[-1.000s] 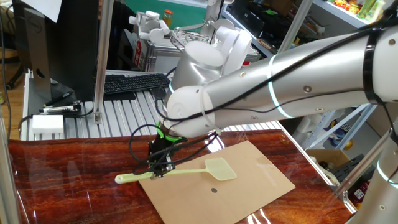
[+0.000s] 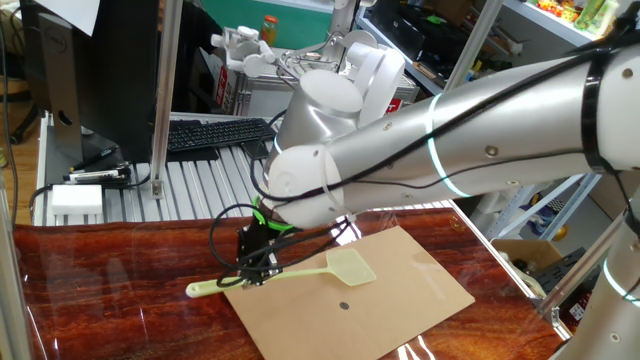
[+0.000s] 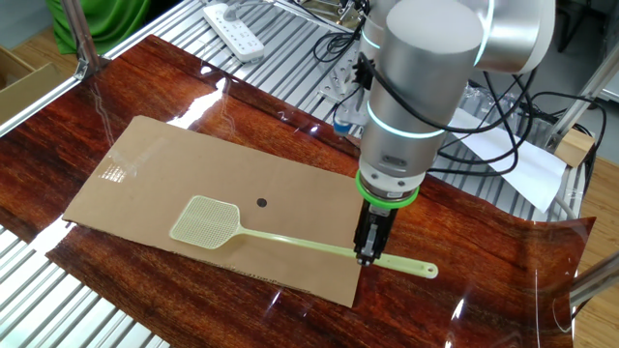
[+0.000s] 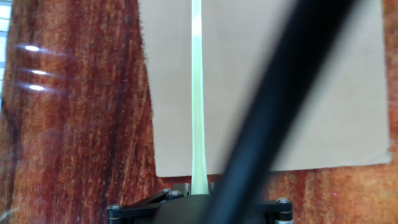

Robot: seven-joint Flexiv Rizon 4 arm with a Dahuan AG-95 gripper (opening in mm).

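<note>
A pale green fly swatter extends across the brown cardboard sheet, its handle reaching past the sheet's edge over the dark wood-look surface. My gripper points down at the handle near that edge and is shut on it. In exterior view 1 the gripper is partly covered by loops of black cable. The wrist view shows the pale shaft running straight out from between the fingers, with a blurred black cable crossing in front. Whether the swatter touches the sheet is hard to tell.
A small dark round spot lies on the cardboard beside the swatter. Behind the wood-look surface stand a keyboard and a white power strip. Much of the cardboard and the surface's left part are clear.
The swatter's head has shifted slightly left and up in exterior view 1, while the handle's end has barely moved. The arm and gripper have shifted a little.
</note>
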